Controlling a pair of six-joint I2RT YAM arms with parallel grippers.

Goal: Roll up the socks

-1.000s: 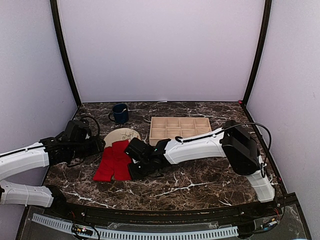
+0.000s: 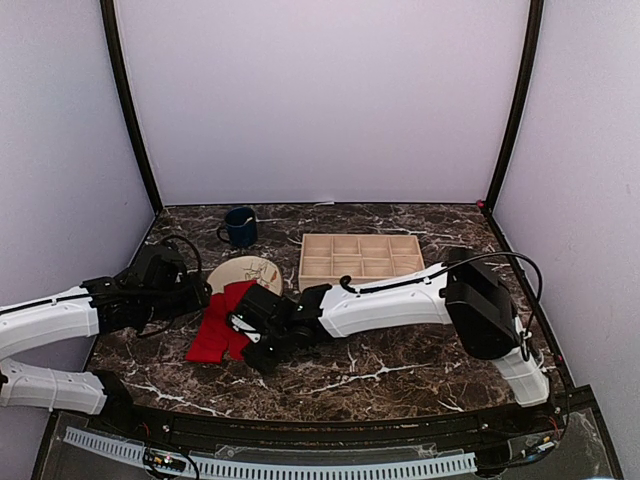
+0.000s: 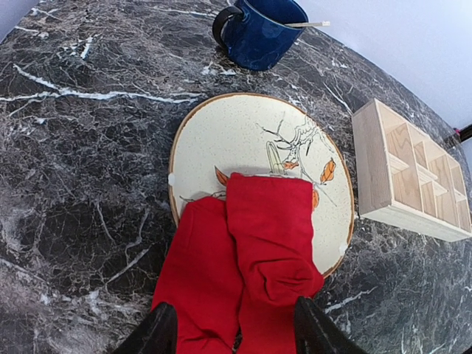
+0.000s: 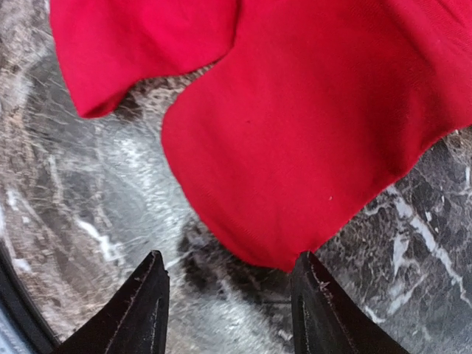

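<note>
Two red socks lie side by side, their upper ends on a round plate (image 2: 232, 270) and their lower ends on the dark marble table. In the left wrist view, the left sock (image 3: 195, 273) is flat, while the right sock (image 3: 273, 221) has a folded, bunched part near the plate's lower rim. My left gripper hovers over the socks with its fingers apart and no cloth gripped. At the right sock's lower end, my right gripper stands open, the cloth's tip (image 4: 269, 247) just beyond its fingertips. From above, the right arm covers part of that sock.
Behind the plate stands a dark blue mug (image 2: 240, 227) with a thin stick in it. A wooden compartment box (image 2: 350, 245) is to the right of the plate. Bare marble (image 2: 400, 385) stretches across the front right.
Compared with about a second ago, my right gripper has moved left, over the right sock's lower part. My left gripper has shifted only slightly. The socks look much the same where visible.
</note>
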